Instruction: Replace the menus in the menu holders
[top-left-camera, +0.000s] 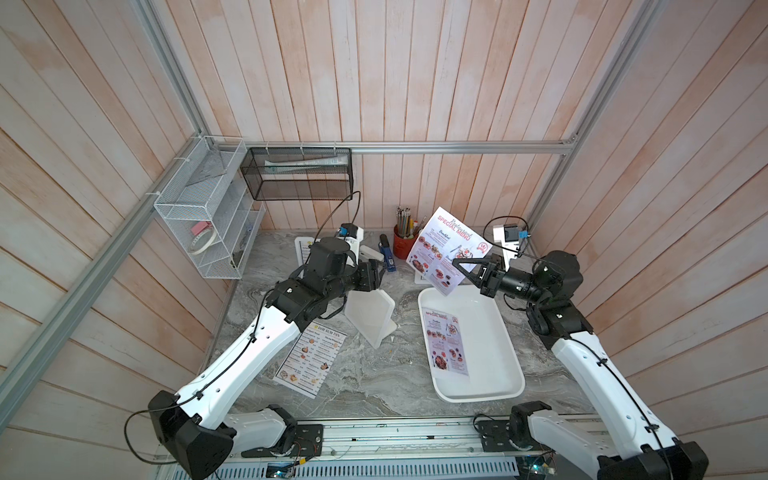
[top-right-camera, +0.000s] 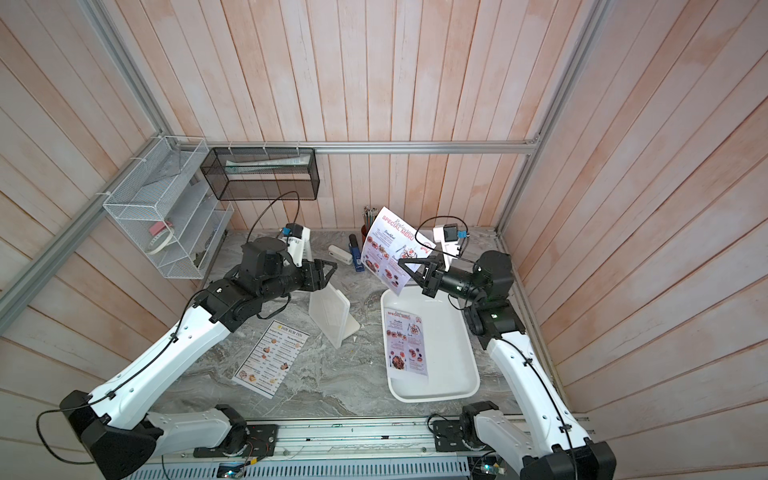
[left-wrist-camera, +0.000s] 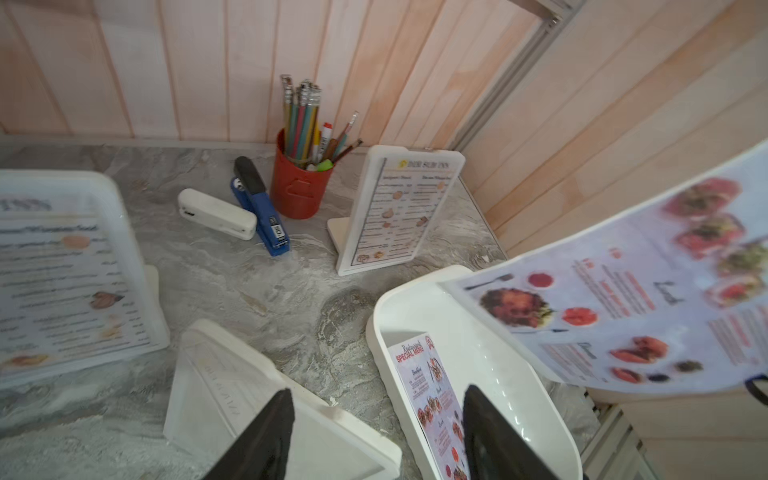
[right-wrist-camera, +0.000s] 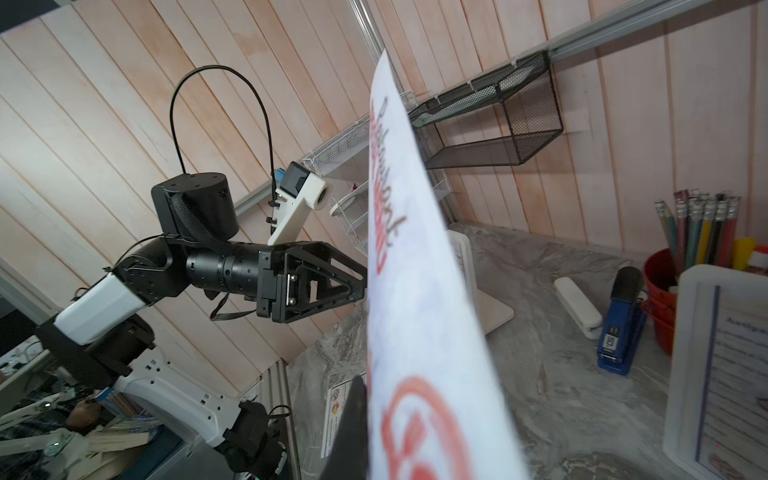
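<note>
A "Special Menu" sheet (top-left-camera: 441, 240) hangs raised above the back of the white tray (top-left-camera: 492, 352), with my right gripper (top-left-camera: 464, 269) shut on its edge; in the right wrist view the sheet stands nearly edge-on. My left gripper is open and empty, over the empty white menu holder (left-wrist-camera: 240, 384) lying tilted on the counter. A second special menu (top-left-camera: 445, 342) lies in the tray's left side. An old "Sun Inn" menu (top-left-camera: 312, 358) rests flat on the counter. Two upright holders, one at right (left-wrist-camera: 400, 209) and one at left (left-wrist-camera: 64, 272), contain old menus.
Behind the holders stand a red pencil cup (left-wrist-camera: 300, 184), a blue stapler (left-wrist-camera: 261, 206) and a white bar-shaped object (left-wrist-camera: 217, 213). A black mesh basket (top-left-camera: 297, 188) and white wire shelves (top-left-camera: 209, 212) hang higher up. The front middle counter is clear.
</note>
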